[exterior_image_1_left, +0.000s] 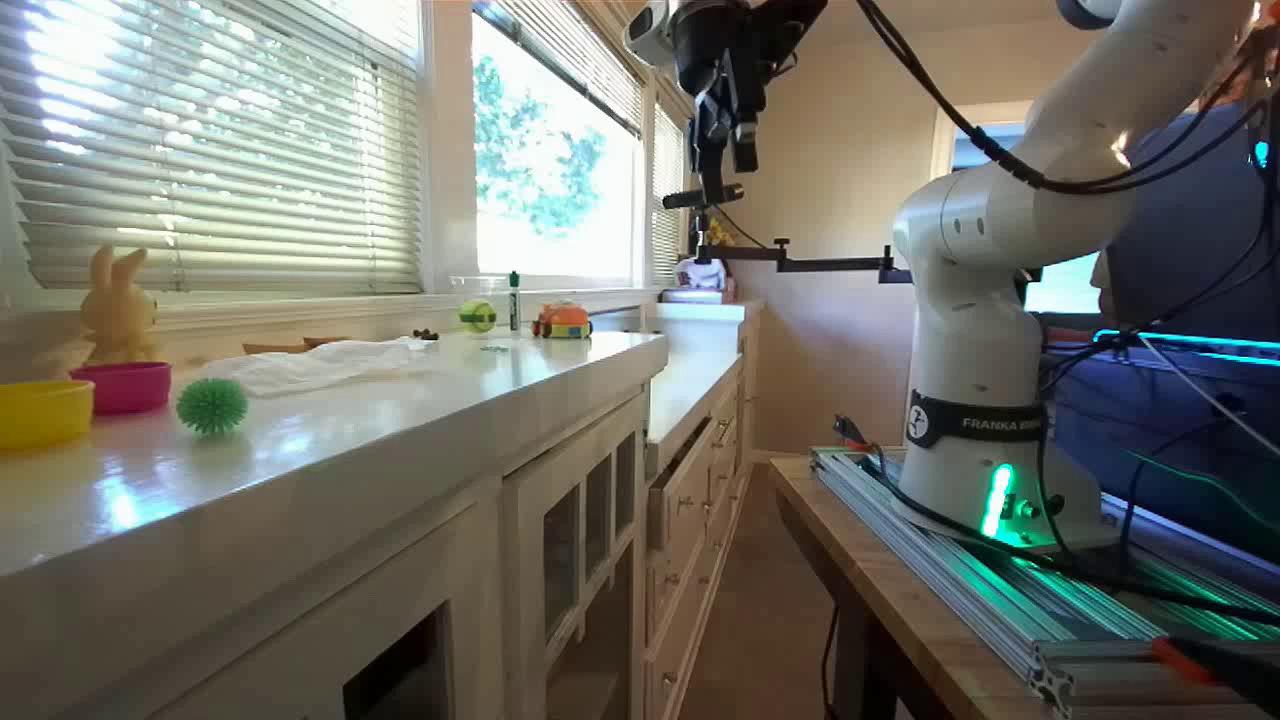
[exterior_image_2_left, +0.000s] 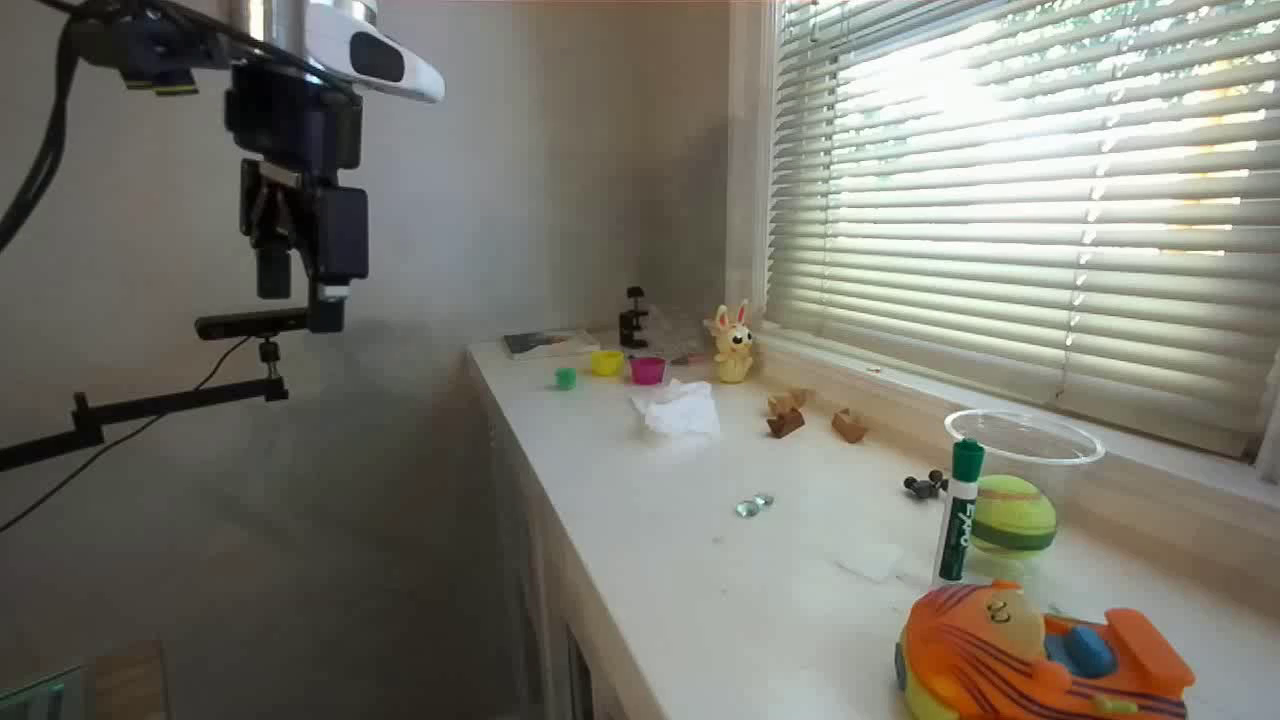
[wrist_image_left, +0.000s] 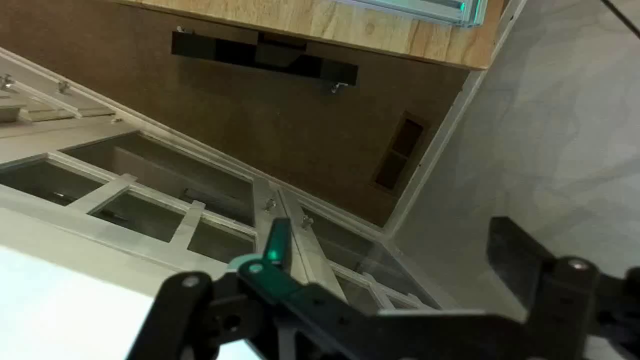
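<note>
My gripper stands open in the wrist view, its two black fingers wide apart and cabinet doors, floor and wall behind the gap. In exterior view 2 the gripper (exterior_image_2_left: 300, 300) hangs in the air at the left, away from the white counter (exterior_image_2_left: 624, 528). Toward the counter's far end sit a yellow cup (exterior_image_2_left: 607, 362), a pink cup (exterior_image_2_left: 648, 370), a small green spiky ball (exterior_image_2_left: 565, 378) and a rabbit figure (exterior_image_2_left: 733, 344). A crumpled white cloth (exterior_image_2_left: 680, 409) lies nearer. In the foreground are an upright green marker (exterior_image_2_left: 956, 516) and an orange toy car (exterior_image_2_left: 1032, 660).
A clear container (exterior_image_2_left: 1026, 434) with a tennis ball (exterior_image_2_left: 1010, 516) stands near the window. Brown pieces (exterior_image_2_left: 786, 421), clear glass gems (exterior_image_2_left: 747, 509) and a small dark item (exterior_image_2_left: 924, 485) are scattered about. The left front of the counter is bare. A partly open drawer (exterior_image_1_left: 680, 498) juts out below.
</note>
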